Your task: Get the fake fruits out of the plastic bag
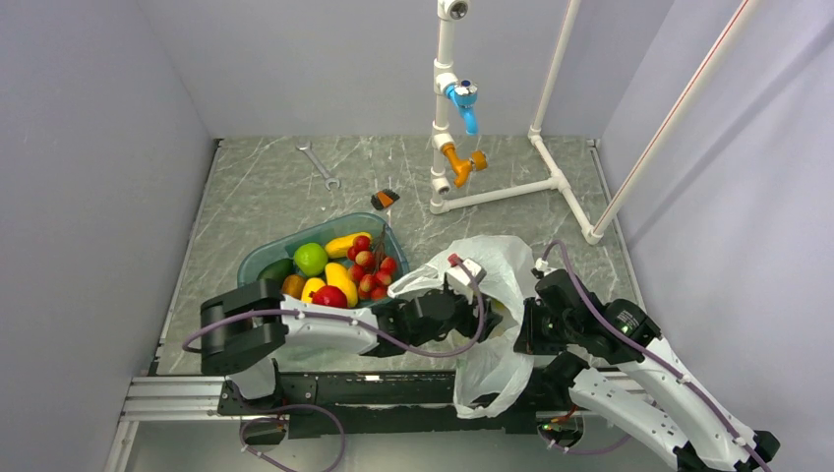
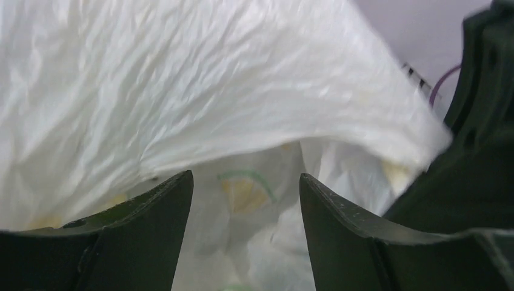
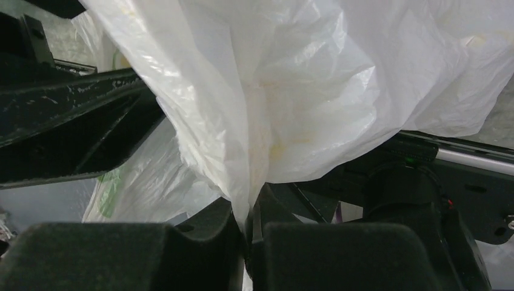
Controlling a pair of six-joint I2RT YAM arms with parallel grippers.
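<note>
A white plastic bag [image 1: 494, 258] hangs at the right front of the table. Its edge is pinched by my right gripper, the fingers closed on the gathered film. My left gripper reaches into the bag's mouth, its fingers apart with no fruit between them. In the left wrist view a blurred yellowish shape with a green edge [image 2: 245, 191] shows ahead, between the fingertips; whether it is fruit or seen through film I cannot tell. White film [image 2: 230, 79] covers the upper part of that view.
A blue-green basket [image 1: 258, 258] at the left holds several fake fruits, among them a green apple [image 1: 311, 259] and red round fruits [image 1: 367, 260]. Behind stand a wrench [image 1: 320, 167], a small orange-black object [image 1: 385, 199] and white pipes [image 1: 497, 197] with taps.
</note>
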